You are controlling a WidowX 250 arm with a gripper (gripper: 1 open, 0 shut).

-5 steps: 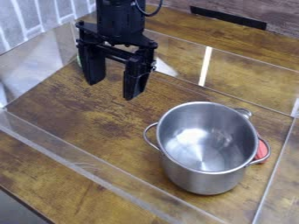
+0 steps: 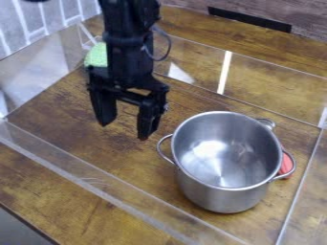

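Note:
My black gripper (image 2: 125,113) hangs over the wooden surface left of centre, open, its fingers pointing down with nothing between them. A steel pot (image 2: 227,177) with side handles stands at the lower right, to the right of my gripper and apart from it; its inside looks empty. A green object (image 2: 95,55) is partly hidden behind my arm at the upper left.
A small red object (image 2: 286,164) shows behind the pot's right handle. Clear low walls edge the wooden work surface (image 2: 90,144). The wood in front of and left of the pot is bare.
My gripper has moved lower in the view, toward the wooden surface, in the last moment. The pot has not moved.

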